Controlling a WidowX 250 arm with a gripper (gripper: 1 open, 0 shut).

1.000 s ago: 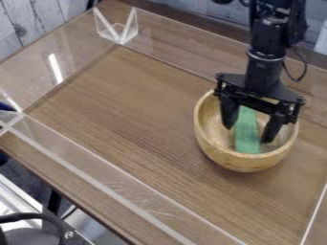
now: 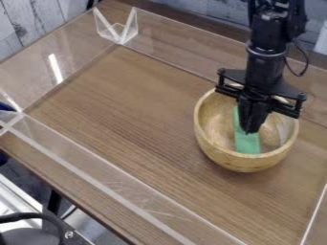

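Note:
A wooden bowl (image 2: 217, 153) sits on the right side of the wooden table, with a green object (image 2: 244, 141) lying inside it. The black gripper (image 2: 251, 122) reaches down from the top right over the bowl, its tips at the upper part of the green object. Its fingers look drawn together; whether anything is between them is hard to see.
The table (image 2: 115, 105) is largely bare to the left. A clear plastic-like piece (image 2: 118, 29) stands near the back left corner. Some black equipment with cables (image 2: 26, 230) is at the bottom left, off the table.
The gripper's fingers have come closer together over the green object. The bowl and green object show little movement.

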